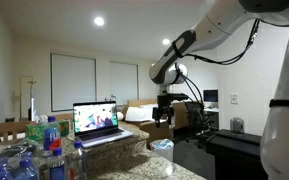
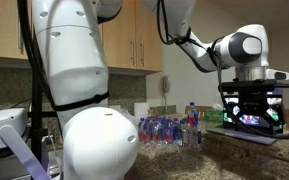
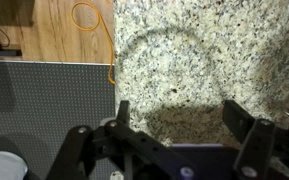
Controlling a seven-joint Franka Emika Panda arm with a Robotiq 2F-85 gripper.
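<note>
My gripper is open above a speckled granite counter (image 3: 184,60), with only bare stone showing between its fingers. In exterior view 1 the arm reaches in from the right, and the gripper (image 1: 165,116) hangs above the counter end. An open laptop (image 1: 96,118) stands on the counter to its left. Several water bottles (image 1: 57,165) are crowded at the near left. A small white container (image 1: 162,145) shows below the gripper in that view.
A dark grey textured surface (image 3: 54,110) borders the counter, with a white round object (image 3: 4,166) on it. An orange cable (image 3: 106,40) lies by the wooden floor (image 3: 54,40). Bottles (image 2: 164,131) stand together behind the arm. Counter directly below the gripper is clear.
</note>
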